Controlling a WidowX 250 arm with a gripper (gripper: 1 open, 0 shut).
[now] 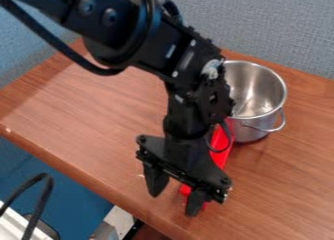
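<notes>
My black gripper (175,195) hangs low over the front part of the wooden table, its two fingers pointing down and spread apart. A red object (218,153) lies behind and beneath it, partly hidden by the wrist and fingers; some red also shows by the right finger. I cannot tell whether it sits between the fingers. A steel pot (265,95) with a wire handle stands behind the arm to the right.
The wooden table (78,107) is clear on the left and at the right front. Its front edge runs diagonally at lower left, with blue floor, cables and white items below. A grey wall backs the table.
</notes>
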